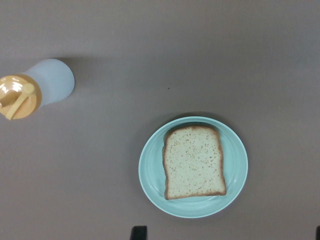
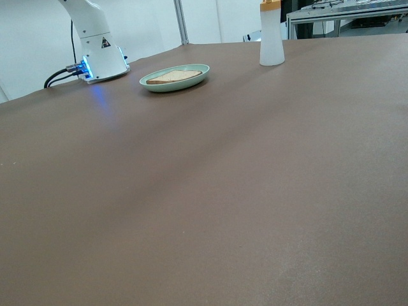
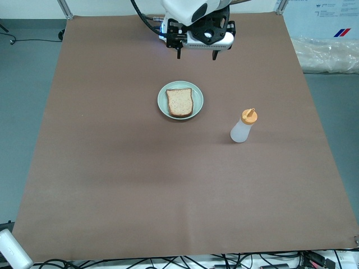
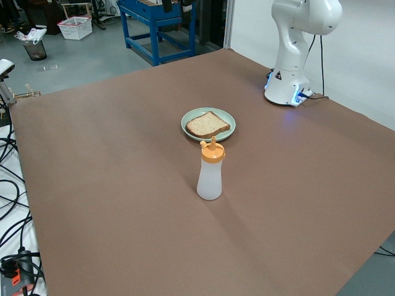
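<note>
A slice of bread (image 3: 179, 102) lies on a pale green plate (image 1: 193, 208) on the brown table. Apart from it stands a squeeze bottle (image 4: 210, 179) with a white body and an orange, spouted lid; in the wrist view it is at the upper left of the plate. My gripper (image 3: 196, 55) hangs high at the back of the table in the left view, above and beyond the plate. It is open, its two fingers wide apart at the bottom edge of the wrist view, with nothing between them.
The table (image 3: 179, 185) is otherwise clear, with wide free room around plate and bottle. My arm's white base (image 4: 287, 86) stands at the table's edge by a white wall. Cables (image 4: 12, 228) run along another edge, off the tabletop.
</note>
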